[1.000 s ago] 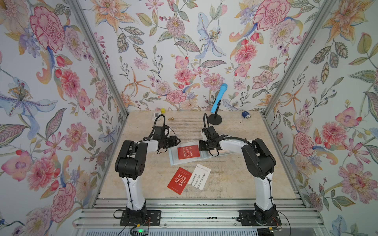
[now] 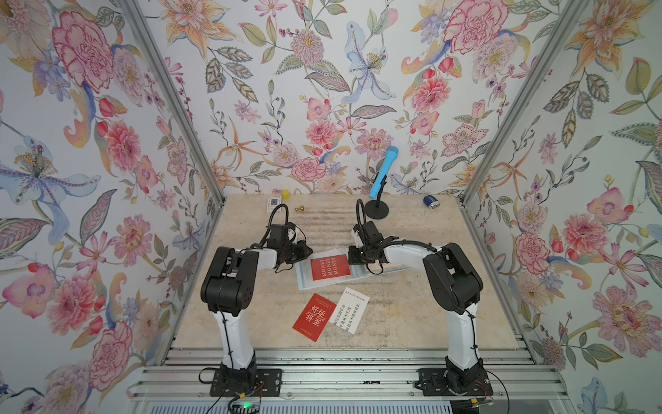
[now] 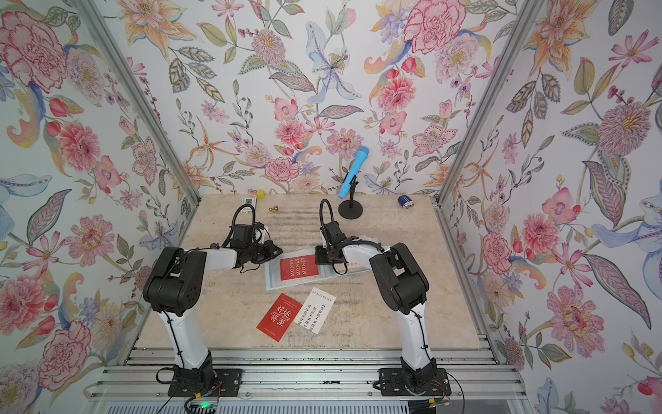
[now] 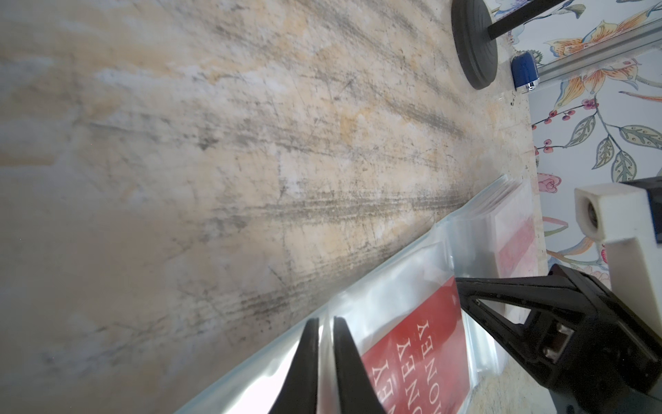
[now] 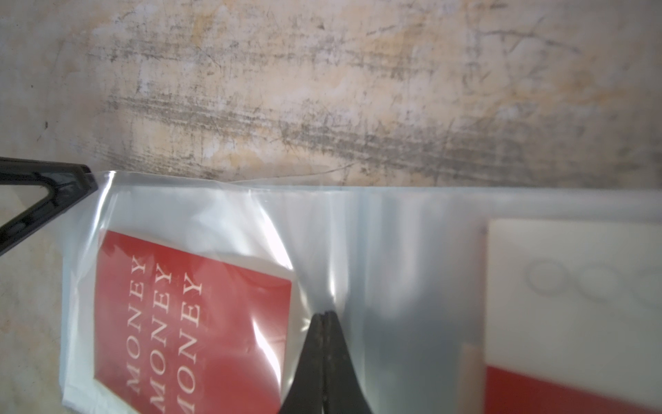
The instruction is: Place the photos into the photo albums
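The clear-sleeved album (image 3: 271, 276) lies mid-table, a red MONEY photo (image 5: 187, 324) in its left pocket and another photo (image 5: 569, 289) on the right page. My left gripper is at the album's upper left corner, fingertips close together at the sleeve's edge, which lifts slightly in the right wrist view. My right gripper is shut, its tips down on the album just right of the MONEY photo. A red photo (image 2: 313, 324) and a white photo (image 2: 351, 310) lie on the table in front of the album.
At the back stand a blue microphone (image 2: 382, 169) on a black stand (image 2: 377, 212), a blue can (image 2: 431, 201), and small items including a yellow block (image 2: 284, 194). The table's sides and the strip behind the album are mostly clear.
My left gripper has shifted very slightly at the album's corner; the right gripper and the loose photos look unchanged.
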